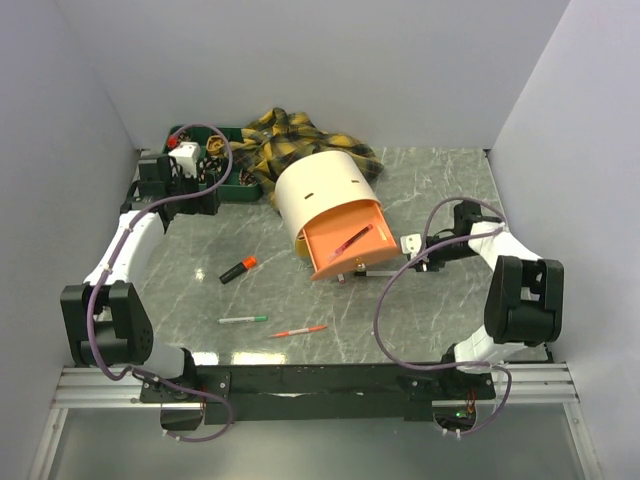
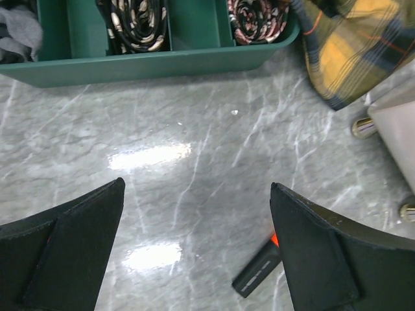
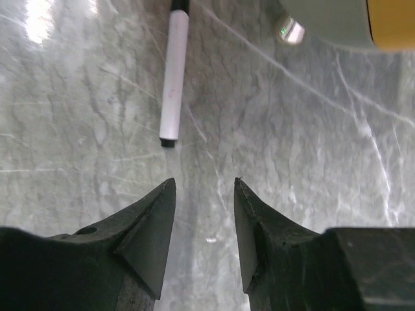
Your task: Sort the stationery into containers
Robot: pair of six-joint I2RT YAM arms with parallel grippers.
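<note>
A cream rounded container (image 1: 315,185) has its orange drawer (image 1: 345,240) out, a pink pen (image 1: 352,240) inside. Below the drawer lies a white marker (image 3: 172,91) with dark ends; my open right gripper is low beside it, fingers empty. A black marker with orange cap (image 1: 238,269), a green-capped marker (image 1: 242,319) and an orange marker (image 1: 297,330) lie on the marble table. My left gripper hangs open and empty near the back-left green bin.
The green bin (image 2: 142,65) holds cables and cloth. A yellow plaid cloth (image 1: 290,140) lies behind the cream container. Free table shows at front and right. Walls bound the sides and back.
</note>
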